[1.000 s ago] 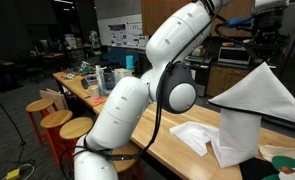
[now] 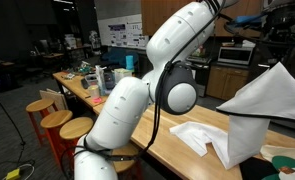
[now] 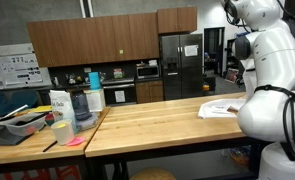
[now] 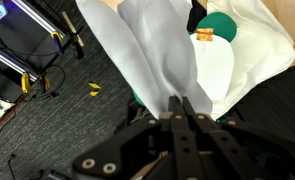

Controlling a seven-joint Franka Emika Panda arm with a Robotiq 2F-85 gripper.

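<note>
A white cloth (image 4: 172,55) hangs from my gripper, whose fingertips are shut on its edge in the wrist view. In exterior view 1 the same cloth (image 2: 252,115) spreads down from the upper right, its lower part in front of the tabletop. Another white sheet of cloth or paper (image 2: 197,136) lies on the wooden table (image 2: 167,152), left of the hanging cloth. The cloth's lower end and whether it touches the table cannot be made out.
Green and white items (image 2: 285,153) lie at the table's near right corner, beside a dark object (image 2: 255,169). Cups and containers (image 3: 62,130) stand at the table's left in exterior view 2. Much of the tabletop between is bare. Stools (image 2: 57,119) line one side.
The hanging cloth has shifted and changed shape in exterior view 1, its upper edge now steeper. The arm has moved only slightly. The sheet on the table lies as before.
</note>
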